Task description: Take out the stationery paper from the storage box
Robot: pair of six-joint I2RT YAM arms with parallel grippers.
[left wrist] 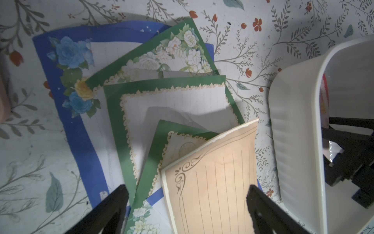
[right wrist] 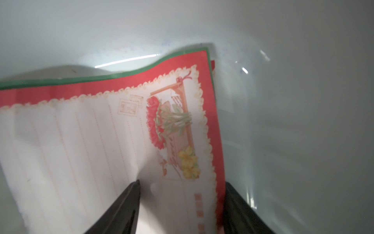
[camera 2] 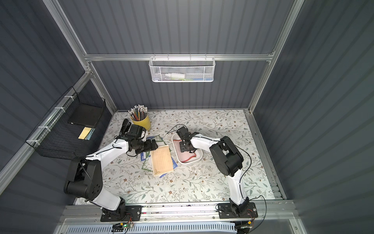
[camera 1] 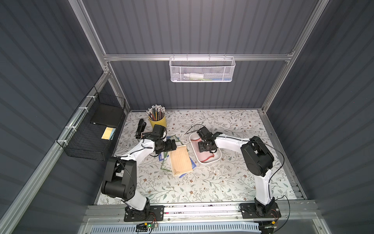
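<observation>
In the white storage box point(camera 1: 216, 156) lies red-bordered stationery paper point(right wrist: 85, 148), with a green sheet edge beneath it. My right gripper is down in the box, its fingers part open at the paper's border; whether they grip it cannot be told. My left gripper is open above a pile of sheets left of the box: a cream sheet point(left wrist: 212, 183), green-bordered sheets point(left wrist: 167, 101) and blue-bordered ones point(left wrist: 79, 136).
A yellow pen cup point(camera 1: 157, 122) with many pencils stands at back left, a black object point(camera 1: 141, 125) beside it. A black wire basket point(camera 1: 81, 140) and white mesh basket point(camera 1: 201, 68) hang on the walls. The table's front is clear.
</observation>
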